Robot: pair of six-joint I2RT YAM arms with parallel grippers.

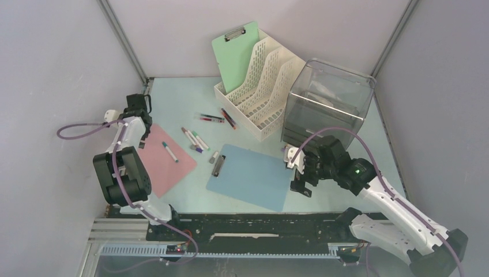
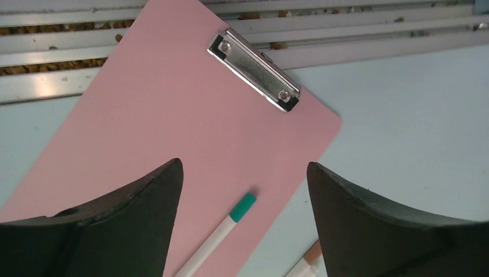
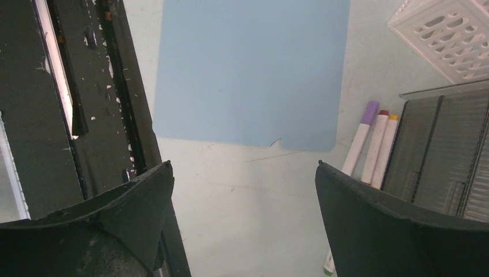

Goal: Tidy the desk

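Observation:
My left gripper hangs open over the pink clipboard [image 2: 144,127], whose metal clip [image 2: 254,69] lies beyond the fingertips; a teal-capped marker [image 2: 222,234] rests on the board. My right gripper is open and empty near the right end of the blue clipboard [image 1: 254,179]. Several white markers [image 3: 377,144] lie beside the clear drawer box [image 1: 323,104]. A green clipboard [image 1: 233,57] stands in the white file organizer [image 1: 265,121]. More markers [image 1: 193,138] and pens [image 1: 210,118] lie loose mid-desk.
The desk's back left [image 1: 179,95] is clear. Walls border both sides, and a rail with grooves [image 2: 46,81] runs past the pink board's clip end. The drawer box takes up the back right.

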